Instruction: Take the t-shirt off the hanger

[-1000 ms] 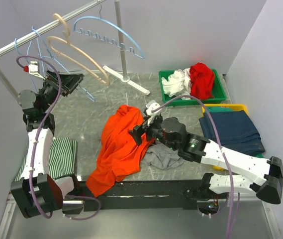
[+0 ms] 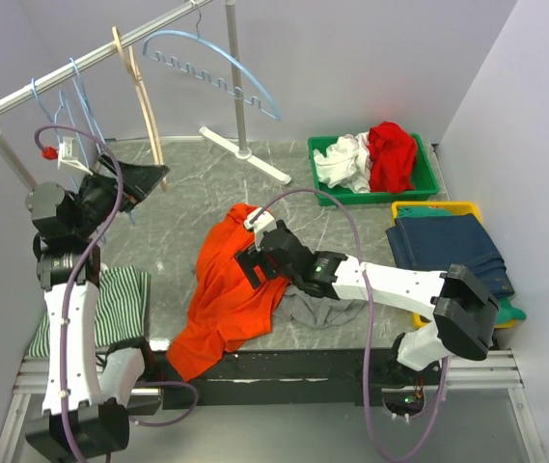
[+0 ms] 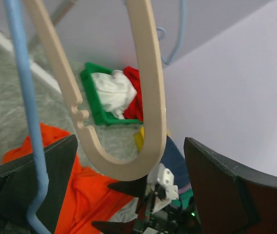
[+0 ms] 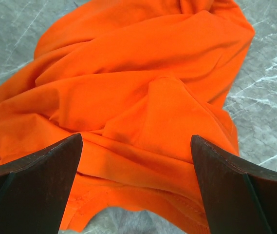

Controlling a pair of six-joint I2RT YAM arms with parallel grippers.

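Observation:
An orange t shirt (image 2: pixel 216 299) lies crumpled on the marble surface, off the hangers. My right gripper (image 2: pixel 250 265) hangs open over it; in the right wrist view orange cloth fills the space below its open fingers. My left gripper (image 2: pixel 144 183) is open up at the rail, beside a beige hanger (image 2: pixel 142 92) and blue hangers (image 2: pixel 76 87). In the left wrist view the beige hanger (image 3: pixel 152 112) and a blue hanger (image 3: pixel 28 97) stand before and between the open fingers, with no cloth on them.
A green basket (image 2: pixel 327 198) with white and red cloth is at the back right, a yellow basket (image 2: pixel 457 207) with dark folded cloth at the right. A grey cloth (image 2: pixel 322 311) and striped fabric (image 2: pixel 110 309) lie near the front. The hanger rail (image 2: pixel 62 72) crosses the upper left.
The beige hanger has swung to a narrower angle. My right gripper has shifted left over the orange cloth. My left gripper has moved slightly down and right.

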